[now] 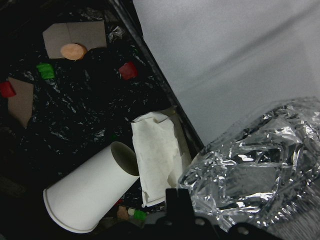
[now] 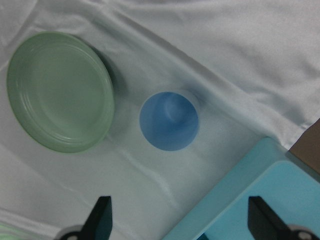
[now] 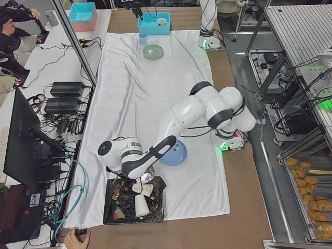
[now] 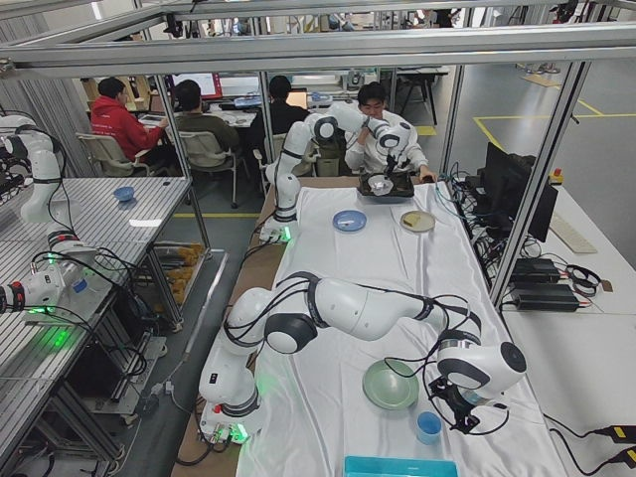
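Note:
My left gripper is over the black bin [image 1: 75, 115], shut on a crumpled clear plastic item [image 1: 250, 170] at its right edge. The bin holds a white paper cup [image 1: 87, 190], a crumpled white paper [image 1: 157, 155], cardboard scraps and several small coloured pieces. My right gripper is open at the far end, above the table beside a turquoise box [image 2: 272, 195], near a blue cup [image 2: 169, 121] and a green plate [image 2: 60, 92], with nothing between its fingers.
A blue plate [image 4: 349, 221] and a cream plate [image 4: 417, 223] lie near the bin on the white cloth. The middle of the cloth is clear. A person sits behind the bin.

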